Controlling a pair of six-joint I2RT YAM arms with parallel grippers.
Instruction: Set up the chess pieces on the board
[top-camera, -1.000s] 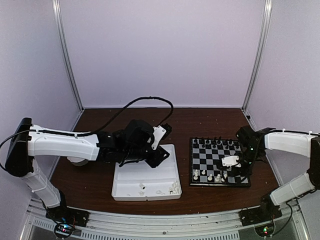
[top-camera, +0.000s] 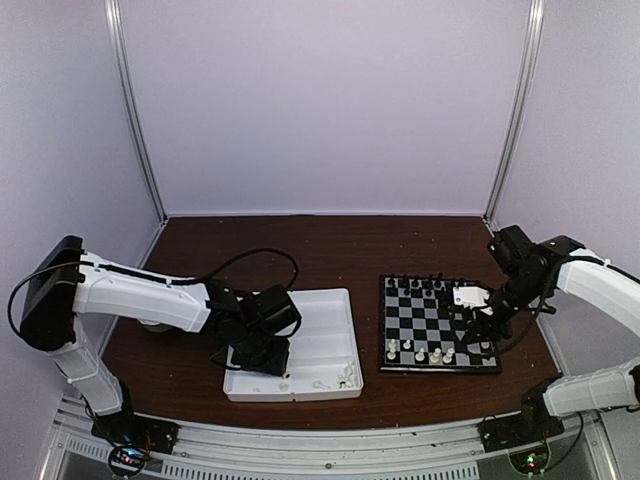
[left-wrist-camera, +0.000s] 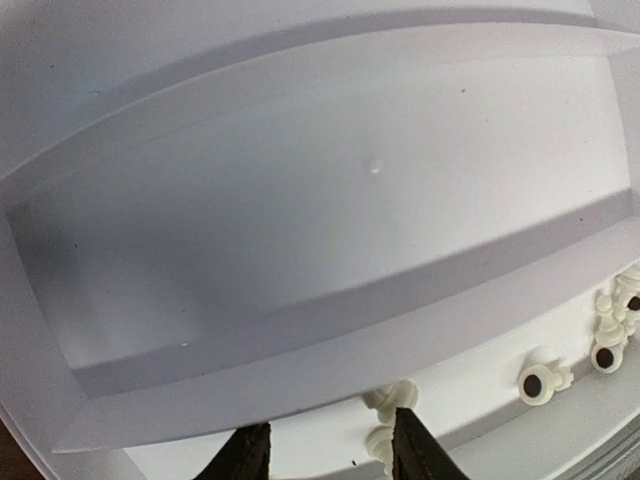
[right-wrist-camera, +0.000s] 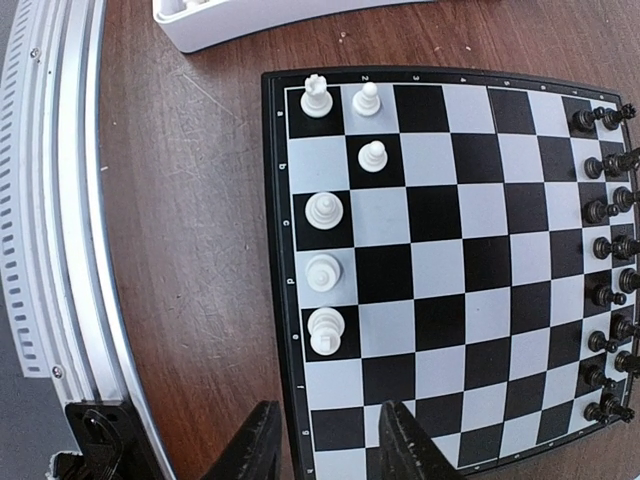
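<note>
The chessboard (top-camera: 425, 320) has black pieces along the far edge and several white pieces on the near ranks, including a rook (right-wrist-camera: 316, 95), pawns (right-wrist-camera: 372, 155) and larger pieces (right-wrist-camera: 324, 210). My right gripper is above the board's near right end, fingers apart and empty. My left gripper is low over the near compartment of the white tray (left-wrist-camera: 300, 360), fingers apart, above loose white pieces (left-wrist-camera: 390, 398). More white pieces (left-wrist-camera: 540, 382) lie to the right in that compartment.
The tray's large compartment (left-wrist-camera: 300, 200) is empty. The wooden table (top-camera: 300, 250) is clear behind the tray and board. A metal rail runs along the front edge.
My left arm has swung down and toward the front left, into the tray's near part. My right arm has lifted and moved back toward the right from lower over the board.
</note>
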